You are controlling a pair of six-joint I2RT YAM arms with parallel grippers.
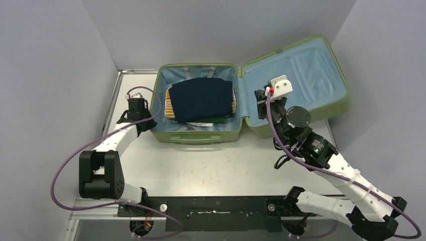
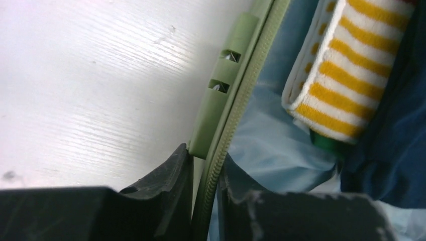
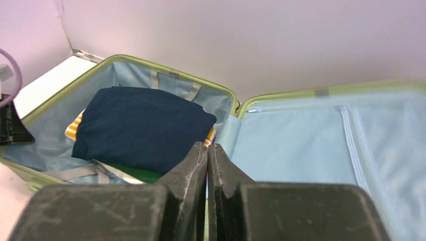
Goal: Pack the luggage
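The green suitcase lies open on the table, its blue-lined lid leaning back to the right. Folded dark navy cloth rests inside the base, over yellow-and-white striped cloth and a green piece. My left gripper is shut on the suitcase's left rim, one finger outside and one inside. In the top view it stands at that left side. My right gripper is shut with nothing between its fingers; the top view has it over the lid's left part, near the hinge, its tips hidden there.
Grey walls stand behind and at both sides, with the lid near the right one. The white table is bare in front of the suitcase. Purple cables loop along both arms.
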